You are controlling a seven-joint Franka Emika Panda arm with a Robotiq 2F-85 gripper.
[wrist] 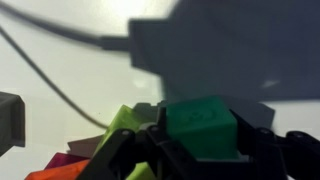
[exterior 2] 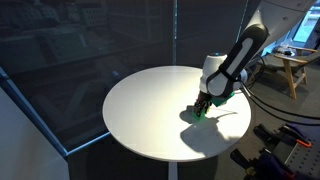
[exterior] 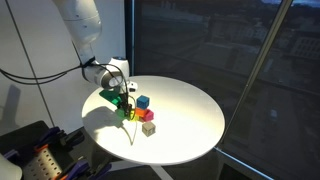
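Note:
In the wrist view a green block (wrist: 203, 127) sits between the fingers of my gripper, which is shut on it. In exterior view 1 the gripper (exterior: 123, 109) is low over the left part of the white table, with the green block (exterior: 120, 114) at its fingers. Exterior view 2 has the green block (exterior 2: 198, 118) low at the tabletop, below the arm. Whether it touches the table is unclear. Right beside it lies a yellow-green block (wrist: 122, 125), with an orange block (wrist: 62, 171) further to the left in the wrist view.
On the round white table (exterior: 190, 120), a blue block (exterior: 143, 102), a pink-red block (exterior: 148, 115) and a grey-brown wooden block (exterior: 148, 128) stand close to the gripper's right. The table's right side is bare. A cable hangs from the arm.

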